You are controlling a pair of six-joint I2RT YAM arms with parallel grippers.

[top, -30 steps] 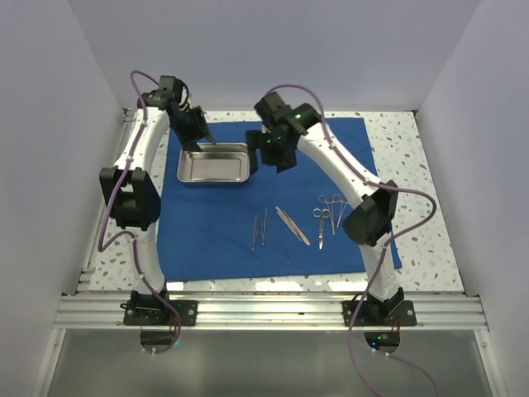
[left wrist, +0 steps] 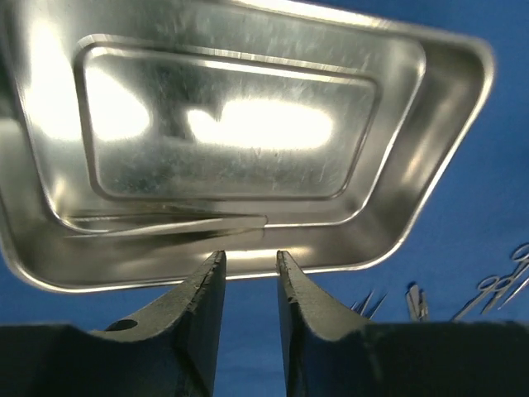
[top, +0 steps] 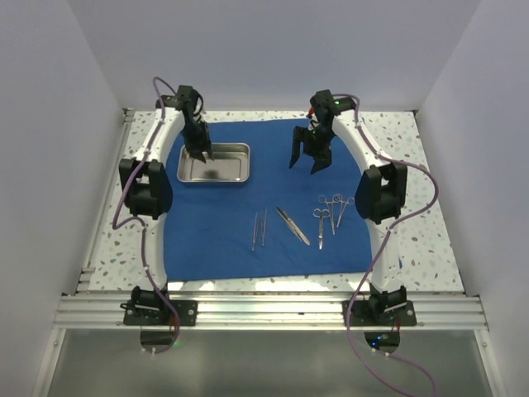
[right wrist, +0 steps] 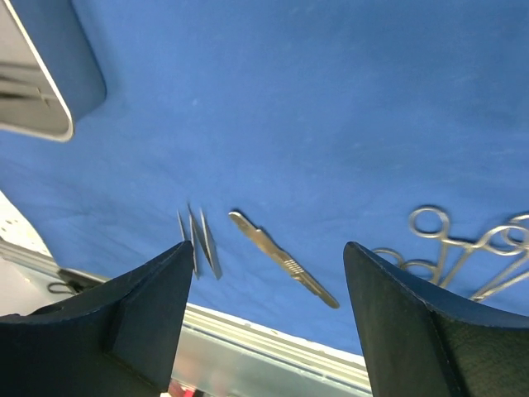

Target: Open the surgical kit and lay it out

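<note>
The steel tray [top: 223, 174] lies at the back left of the blue cloth [top: 215, 231]. My left gripper is above it, fingers part apart with nothing visible between them; a thin shiny sliver [left wrist: 198, 223] shows along the tray's near side, hard to identify. My right gripper stands open and empty over the right part of the cloth. Tweezers [top: 254, 231], a scalpel handle [right wrist: 269, 248] and several scissor-like instruments [top: 322, 227] lie spread on the front half of the cloth.
The cloth covers most of the speckled table [top: 421, 231]. Bare cloth shows between the tray and the right gripper, and at the front left. Walls stand at both sides.
My right gripper has moved right, away from the tray. My left gripper moved toward the tray's front and slightly right. The tray and instruments look unmoved.
</note>
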